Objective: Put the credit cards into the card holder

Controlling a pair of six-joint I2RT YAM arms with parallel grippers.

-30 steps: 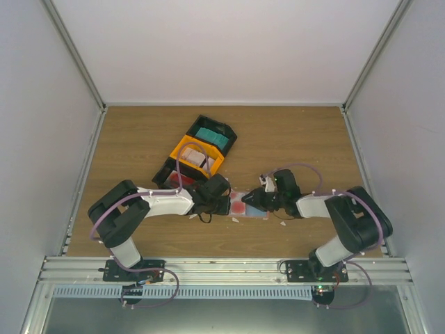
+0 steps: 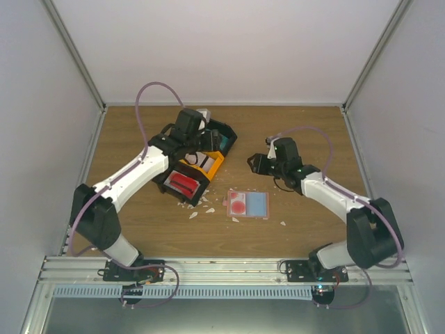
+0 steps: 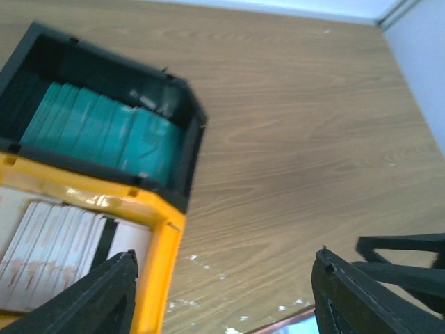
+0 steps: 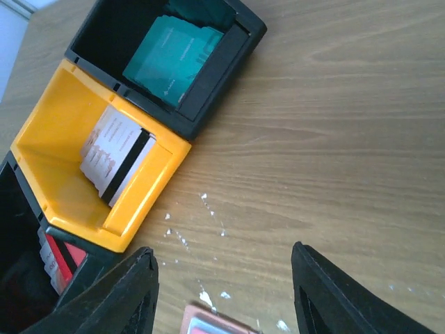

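Lying flat on the table is the card holder (image 2: 247, 204), pink-edged, its left half pale with a red disc, its right half light blue. Cards stand in a row of bins: teal ones (image 3: 104, 129), white ones with a black stripe (image 4: 115, 154) and red ones (image 2: 183, 184). In the top view my left gripper (image 2: 211, 141) hovers over the right side of the bins; its fingers (image 3: 104, 296) are apart with nothing between them. Beyond the holder, above bare table, my right gripper also stands open and empty.
A black bin (image 4: 229, 66), a yellow bin (image 4: 154, 188) and another black bin (image 2: 167, 186) stand side by side in a slanting row. White scraps (image 2: 193, 215) are scattered around the holder. The table's right side is clear.
My left gripper has moved from beside the holder up and away, over the bins. My right gripper has gone from above the holder's blue half to beyond it. The holder now lies uncovered.
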